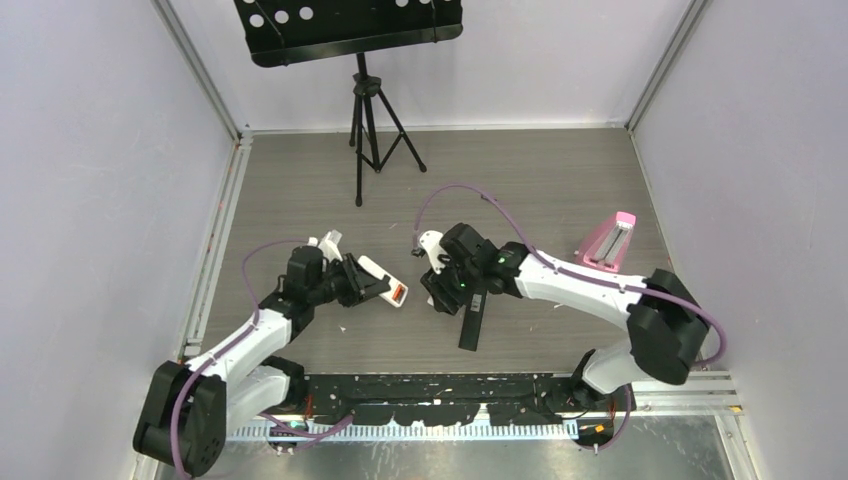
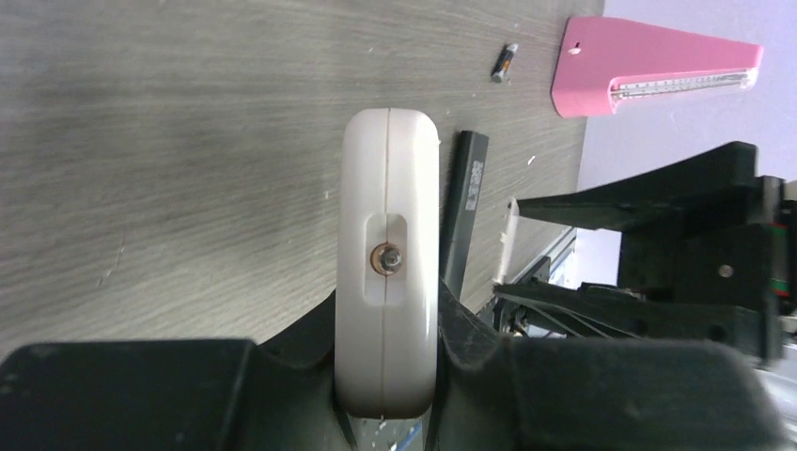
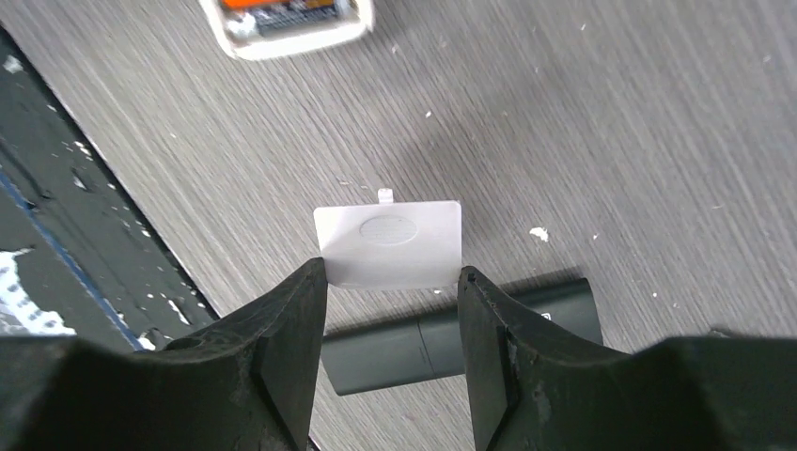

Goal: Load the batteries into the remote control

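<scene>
The white remote (image 2: pixel 387 169) is clasped by my left gripper, its end facing the left wrist camera. In the right wrist view, the remote's open compartment shows at the top edge, with a battery (image 3: pixel 299 16) beside an orange part. My right gripper is shut on a small white battery cover (image 3: pixel 388 244), which has a tab on its far edge. Cover and remote are apart. A loose battery (image 2: pixel 505 62) lies on the table beyond the remote; in the top view, a purple cable mostly hides it.
A black bar-shaped object (image 1: pixel 472 325) lies on the table below the right gripper. A pink device (image 1: pixel 607 242) stands at the right, and a black music stand (image 1: pixel 362 100) at the back. The left part of the table is clear.
</scene>
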